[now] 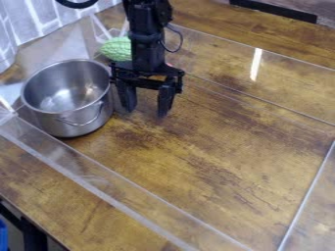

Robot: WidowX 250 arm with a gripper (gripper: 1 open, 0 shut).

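Observation:
A large steel pot (66, 98) sits on the wooden table at the left. My black gripper (147, 103) is low over the table just right of the pot, fingers spread apart, with nothing visible between them. Behind the arm, at the back left, a pale green striped object (116, 49), like a melon or gourd, lies partly hidden by the arm.
The wooden table (222, 157) is clear across the middle, right and front. Clear panels run along its edges. A crumpled light cloth or foil (26, 29) is at the back left.

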